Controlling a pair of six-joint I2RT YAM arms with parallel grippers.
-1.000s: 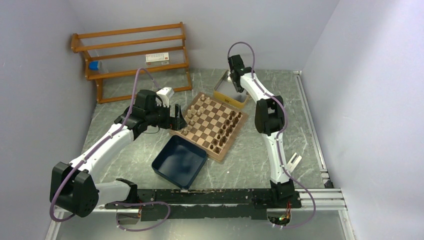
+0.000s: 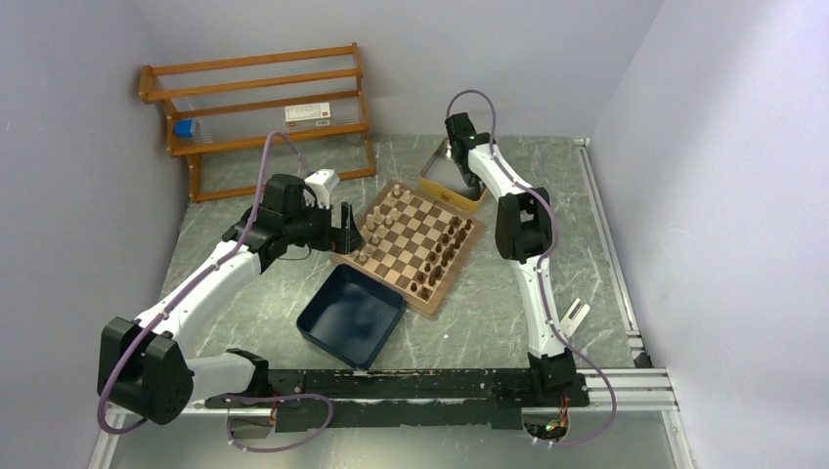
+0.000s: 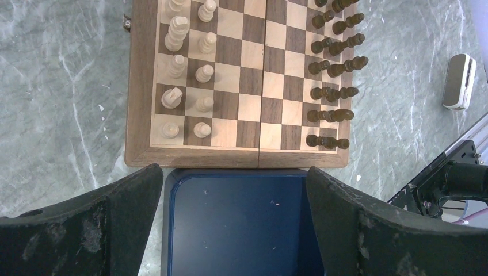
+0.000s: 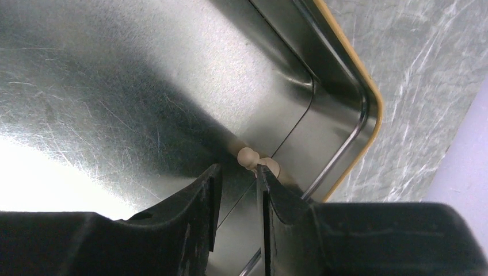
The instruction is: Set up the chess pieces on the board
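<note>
The wooden chessboard (image 3: 230,158) lies open, with white pieces (image 3: 174,98) along its left side and dark pieces (image 3: 336,66) in two rows along its right side. In the right wrist view, a small pale piece (image 4: 248,157) lies on its side near the corner of the metal box (image 4: 288,132). My right gripper reaches down into that box, its fingers apart; one finger (image 4: 263,190) partly covers the piece, and nothing shows clasped. My left gripper hangs open and empty by the board's near edge.
An empty dark blue tray (image 2: 347,318) sits in front of the board. Behind stands a wooden rack (image 2: 259,98) with a small white box (image 2: 308,112). A white handheld object (image 2: 574,318) lies at right. The table right of the board is mostly clear.
My right gripper has come down a little further into the box over the last second. The left arm and the pieces on the board look unmoved.
</note>
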